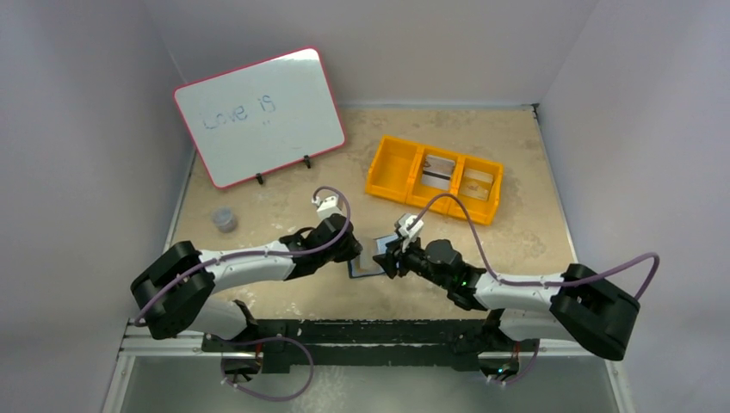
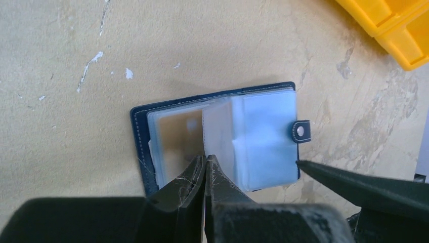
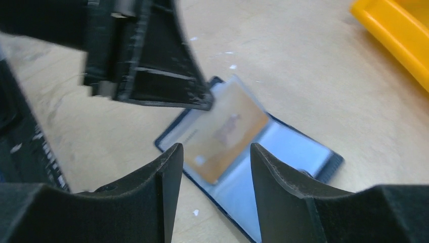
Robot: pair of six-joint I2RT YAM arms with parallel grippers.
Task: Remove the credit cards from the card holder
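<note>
An open navy card holder (image 2: 141,126) with clear and pale-blue sleeves lies on the table between both grippers. A brownish card (image 2: 179,134) shows inside its left sleeve. My left gripper is shut at the edge of an upright clear sleeve; whether anything thin is between its tips cannot be told. My right gripper stands open over the holder's right part, nothing seen between its fingers.
An orange three-compartment tray (image 1: 392,172) with cards in two compartments stands at the back right. A whiteboard (image 1: 258,116) is at the back left, a small clear cup (image 1: 224,218) at the left.
</note>
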